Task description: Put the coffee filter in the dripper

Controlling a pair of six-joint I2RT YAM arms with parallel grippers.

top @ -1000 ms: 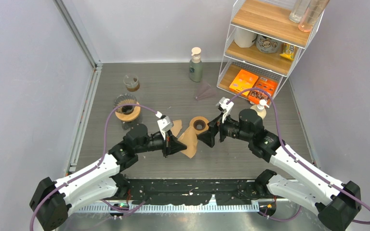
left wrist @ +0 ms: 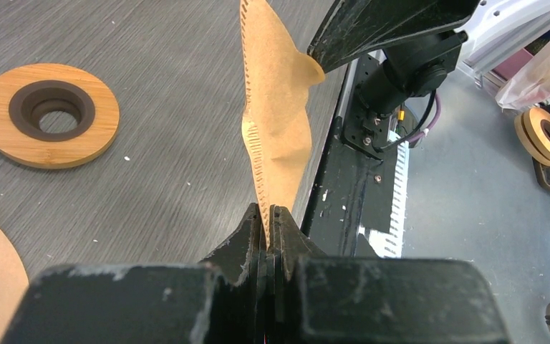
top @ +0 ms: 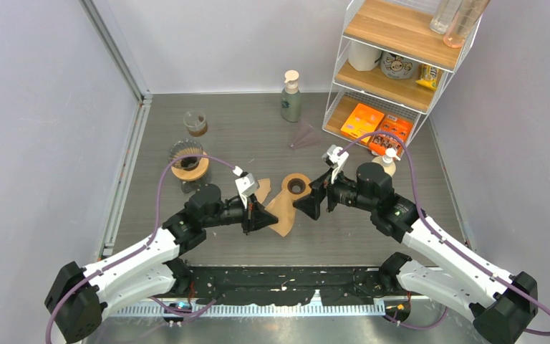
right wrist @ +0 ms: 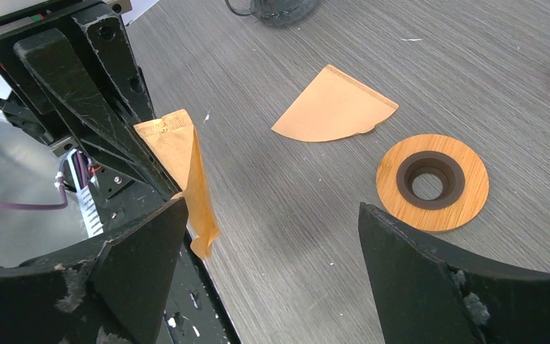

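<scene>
A tan paper coffee filter [left wrist: 276,122] stands up from my left gripper, which is shut on its edge. In the top view this filter [top: 282,212] spans the space between my left gripper [top: 273,221] and right gripper [top: 306,208]. My right gripper stands open. One of its fingertips [left wrist: 329,50] is close against the filter's side in the left wrist view; whether they touch is hard to tell. In the right wrist view the held filter [right wrist: 190,175] shows by the left finger. A ribbed glass dripper [top: 185,148] with a wooden collar sits over a carafe at left.
A second filter [right wrist: 336,107] lies flat on the table. Near it is a wooden ring [right wrist: 473,183] with a brown centre. Farther back are a glass [top: 195,122], a pump bottle [top: 291,104], a purplish cone [top: 306,136] and a shelf [top: 387,86]. The front tabletop is mostly clear.
Almost nothing differs. The held filter looks very slightly shifted between the grippers, while both arms keep nearly the same pose.
</scene>
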